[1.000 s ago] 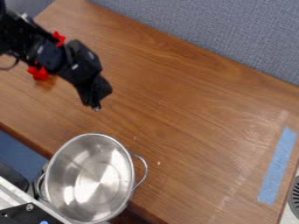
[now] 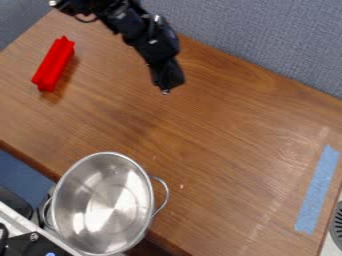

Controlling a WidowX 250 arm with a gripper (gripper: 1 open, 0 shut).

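Observation:
A black robot arm reaches in from the top left, its gripper point(image 2: 166, 82) over the upper middle of the wooden table, shut with nothing visible between its fingers. A red block point(image 2: 54, 63) lies at the upper left, apart from the gripper. A steel pot point(image 2: 102, 197) with two handles stands at the bottom left near the table's edge.
A strip of blue tape point(image 2: 317, 188) lies on the right side of the table point(image 2: 221, 140). A grey padded surface borders the top right. The middle and right of the table are otherwise clear.
The arm has moved up and to the right in the view, away from in front of the red block, which now shows fully. The pot has not moved.

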